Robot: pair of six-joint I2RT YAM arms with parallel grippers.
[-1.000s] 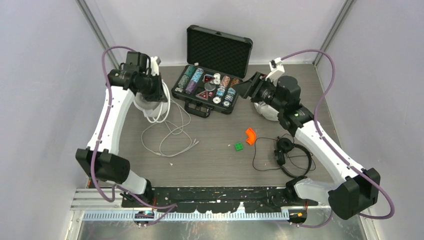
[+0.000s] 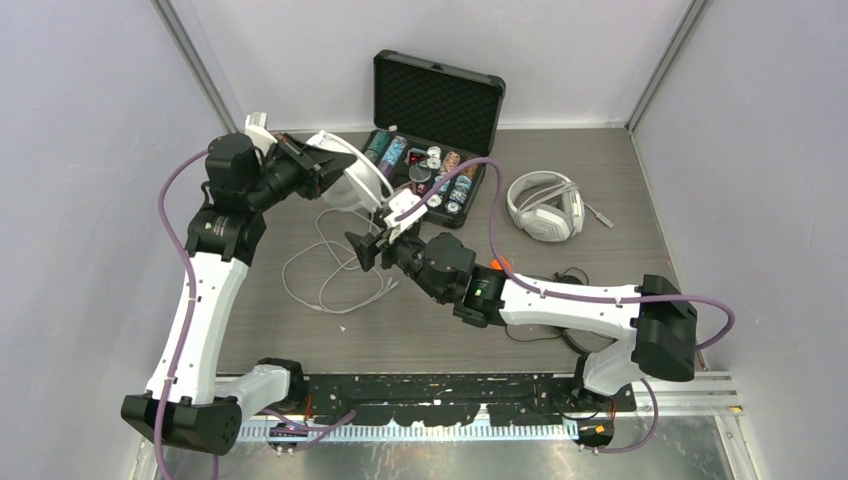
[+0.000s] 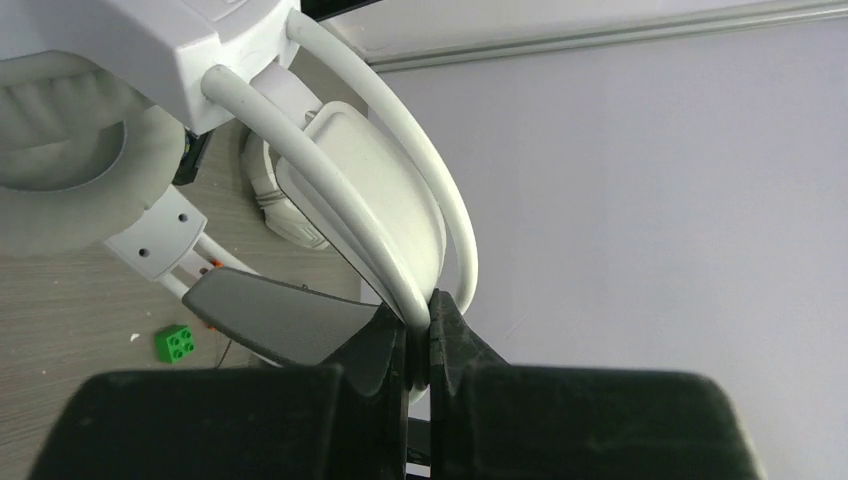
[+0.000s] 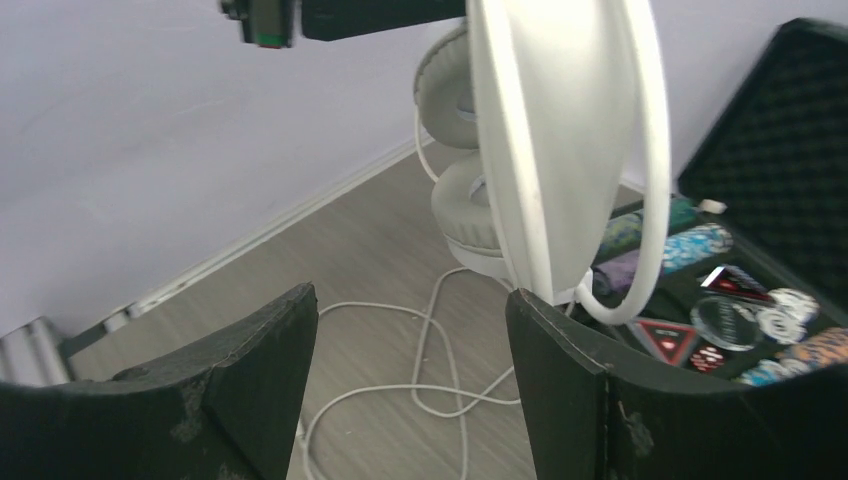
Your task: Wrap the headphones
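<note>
White headphones (image 3: 368,190) are held up in the air above the table's left part by my left gripper, shut on the band's thin white bars. Their cushioned earcups (image 4: 465,215) hang below. My right gripper is open, close in front of the headphones, facing the band (image 4: 545,120), with nothing between its fingers. A white cable (image 2: 330,305) lies in loose loops on the table beneath.
An open poker chip case (image 2: 430,100) stands at the back. A second white headset (image 2: 545,210) lies at the right, black headphones (image 2: 575,340) partly behind my right arm. A green block (image 3: 175,345) sits on the table (image 2: 260,340).
The left arm has lifted and turned the headphones toward the middle. My right arm has swung left from the right side to just beside them.
</note>
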